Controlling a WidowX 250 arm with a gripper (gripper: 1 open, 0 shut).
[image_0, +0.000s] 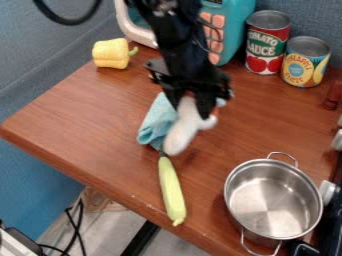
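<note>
My black gripper (187, 95) is over the middle of the wooden table (80, 125), holding a white, elongated object (190, 131) that hangs downward; its fingertips are too blurred to make out. A light blue cloth (156, 123) is beside or just under the white object; I cannot tell whether it is also held. A long pale-yellow corn-like object (171, 190) lies toward the front edge, its upper end near the cloth.
A steel pot (273, 200) sits at front right. A tomato sauce can (267, 42), a yellow-labelled can (305, 64) and a teal toy microwave (227, 20) stand at the back. A yellow object (111, 54) lies back left. The left table area is otherwise clear.
</note>
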